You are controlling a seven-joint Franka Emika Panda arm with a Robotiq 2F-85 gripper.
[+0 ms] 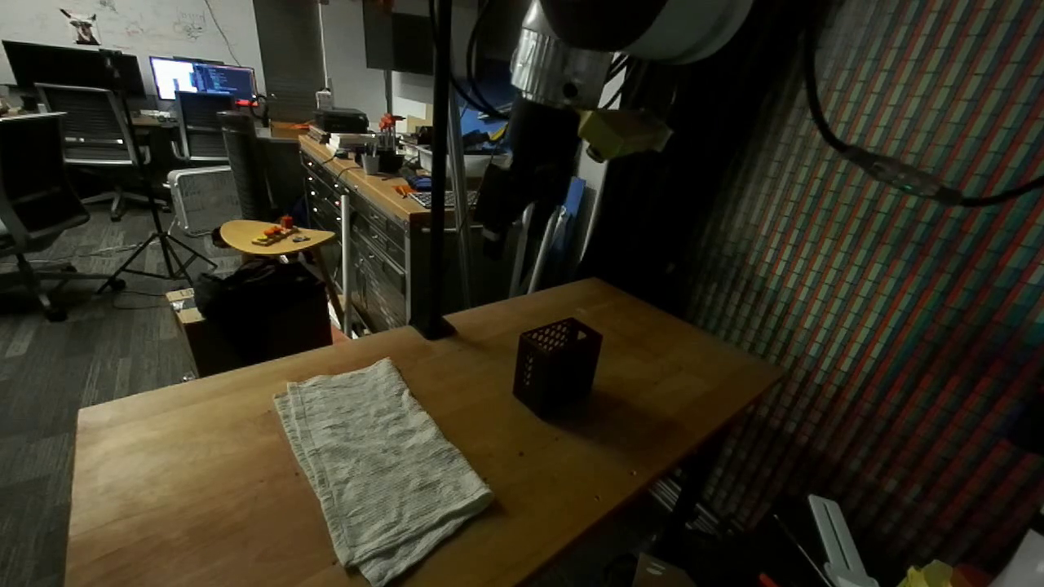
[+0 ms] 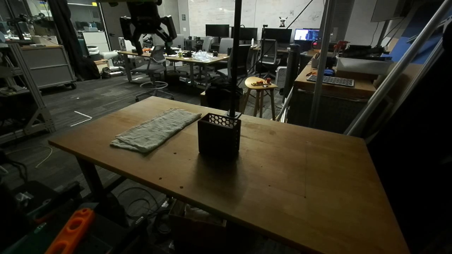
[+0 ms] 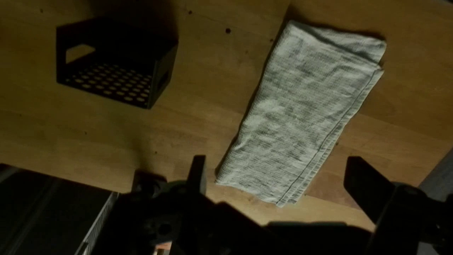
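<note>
A folded grey-green cloth (image 1: 383, 460) lies flat on the wooden table. In the wrist view this cloth (image 3: 297, 114) extends up and to the right from between the fingertips, well below them. My gripper (image 2: 153, 47) hangs high above the table, empty. Its two fingers stand wide apart in the wrist view, so the gripper is open. A black perforated basket (image 2: 218, 137) stands upright on the table, apart from the cloth. Seen from the wrist, the basket (image 3: 114, 63) is at the upper left, its inside dark with nothing distinguishable in it.
A black pole (image 1: 440, 196) rises from the table's back edge, near the basket and cloth. Much of the wooden table (image 2: 313, 177) is bare. A small stool (image 2: 260, 83) with toys on it stands beyond the table.
</note>
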